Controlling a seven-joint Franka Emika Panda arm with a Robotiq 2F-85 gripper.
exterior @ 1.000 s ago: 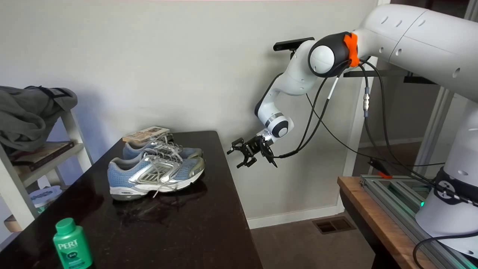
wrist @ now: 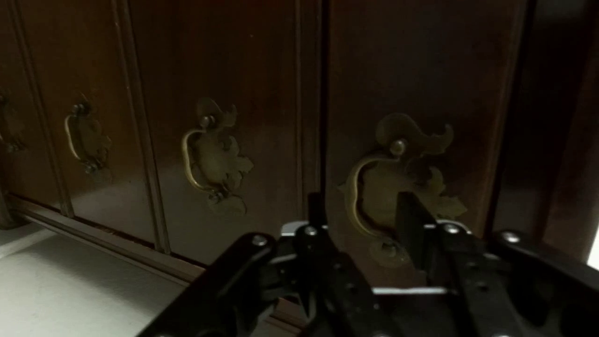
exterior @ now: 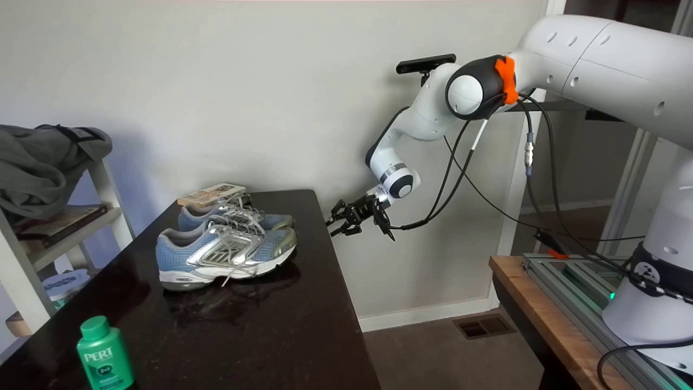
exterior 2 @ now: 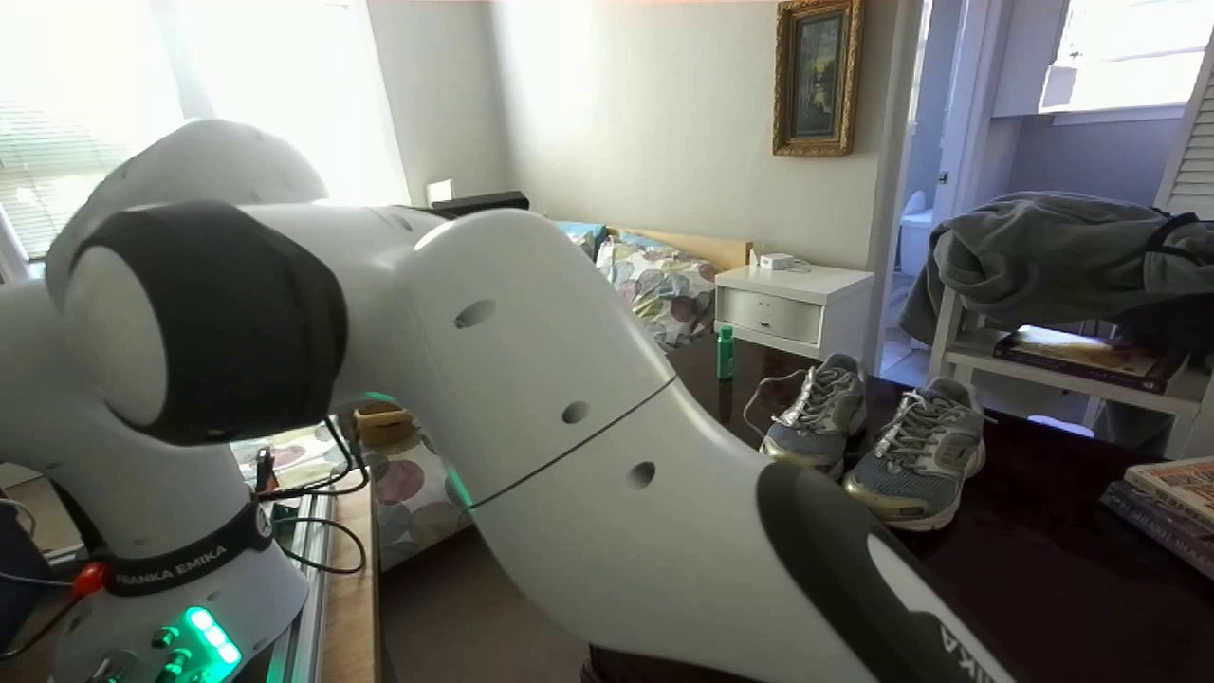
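Observation:
My gripper is part open in the wrist view, with a clear gap between its two dark fingers. Between them, as seen from the wrist, shows the curved brass bail of a drawer handle (wrist: 352, 194); whether the fingers touch it I cannot tell. Its ornate backplate lies on a dark wooden drawer front (wrist: 415, 67). In exterior view 1 the gripper (exterior: 331, 227) is at the right edge of the dresser (exterior: 286, 325), its fingertips close to the drawer side. The drawer fronts are hidden in that view.
On the dresser top stand grey-blue sneakers (exterior: 227, 253), a book (exterior: 211, 194) and a green bottle (exterior: 105, 357). More brass handles (wrist: 210, 160) line the drawers in the wrist view. Open floor (exterior: 429, 357) lies right of the dresser, with a wall behind the arm.
My gripper has moved slightly left, closer to the dresser. Its fingers were spread wider a second ago and now stand nearer each other. The objects on top have not moved.

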